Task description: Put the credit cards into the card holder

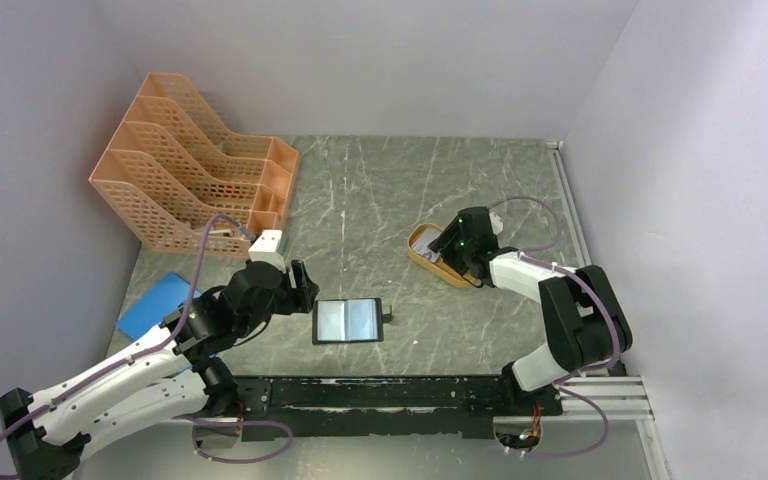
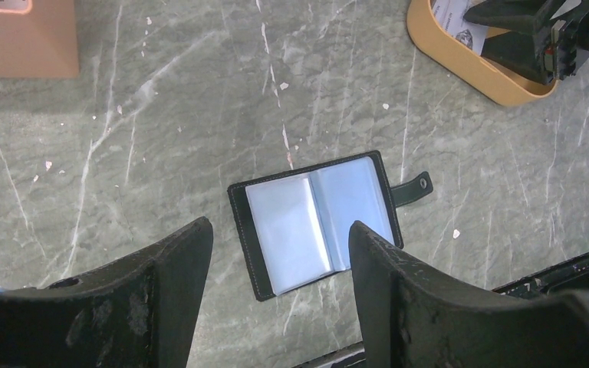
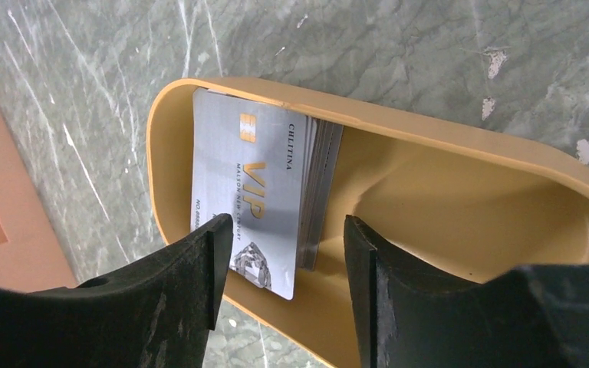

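Note:
The credit cards, silver-grey with gold "VIP" on the top one, lie leaning in a stack at one end of the oval tan box. Over that box my right gripper has its fingers apart, the cards' lower part between and below them; nothing is clamped. Spread flat on the table, the black card holder shows two clear sleeves and a strap at its right. My left gripper hovers above and to the left of the holder, open and empty.
An orange slotted organizer stands at the back left. A blue sheet lies at the left edge by the left arm. Bare grey tabletop separates organizer, box and holder.

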